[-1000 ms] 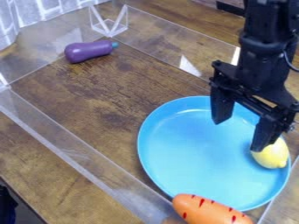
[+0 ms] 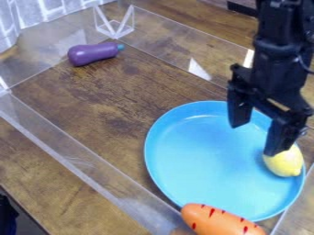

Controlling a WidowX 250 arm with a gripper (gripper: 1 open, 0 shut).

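My black gripper (image 2: pixel 262 128) hangs open over the right part of a blue plate (image 2: pixel 203 156), with nothing visible between its fingers. A yellow lemon-like object (image 2: pixel 284 164) lies on the plate at the right, just below the right finger. An orange carrot (image 2: pixel 221 221) lies at the plate's near edge, partly cut off by the bottom of the view. A purple eggplant (image 2: pixel 94 52) lies at the upper left, away from the plate.
Clear plastic walls and edges border the wooden surface (image 2: pixel 98 101) on the left and back. The wood left of the plate is bare. A small clear stand (image 2: pixel 116 23) is at the back.
The gripper has shifted slightly over the last second, still above the right of the plate. The objects have not visibly moved.
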